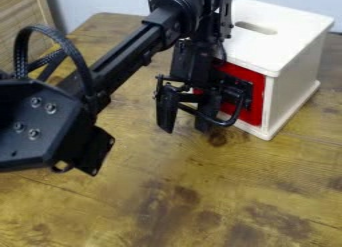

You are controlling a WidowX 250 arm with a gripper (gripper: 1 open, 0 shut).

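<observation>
My black gripper [194, 111] hangs low over the wooden table, in front of a white box [287, 61] that has an oval slot in its top and a red front panel [246, 84]. The gripper partly covers that red panel. Its two dark fingers point down near the box's lower left front; whether anything is between them I cannot tell, nor how far apart the fingers stand.
The wooden table [201, 211] is clear in the foreground and to the lower right. A slatted wooden piece [16, 46] stands at the far left, partly behind the arm and its cables.
</observation>
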